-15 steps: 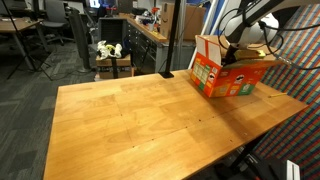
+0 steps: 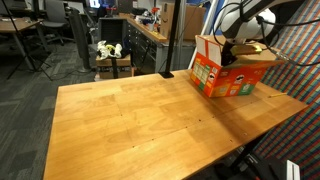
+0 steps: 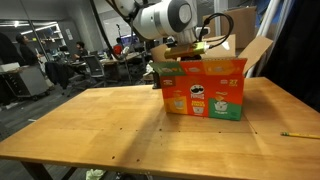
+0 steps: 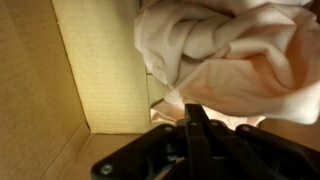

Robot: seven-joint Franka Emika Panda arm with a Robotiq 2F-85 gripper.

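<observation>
In the wrist view, pale pink cloth (image 4: 205,45) lies bunched inside a cardboard box (image 4: 100,60). My gripper points down at it, fingers shut, with the fingertips against or just over a fold. Whether any cloth is pinched between them cannot be made out. From outside, the box is red, orange and green, and it stands on the wooden table in the first exterior view (image 2: 225,80) and the second (image 3: 205,97). The arm reaches over its open top, and the box wall partly hides the gripper there.
Raised flaps (image 3: 258,52) stand up around the box opening. A pencil-like stick (image 3: 300,135) lies on the table to the right of the box. Most of the wooden tabletop (image 2: 130,120) is bare.
The arm has shifted slightly above the box over the last second. The box has stayed where it was, and the tabletop looks the same.
</observation>
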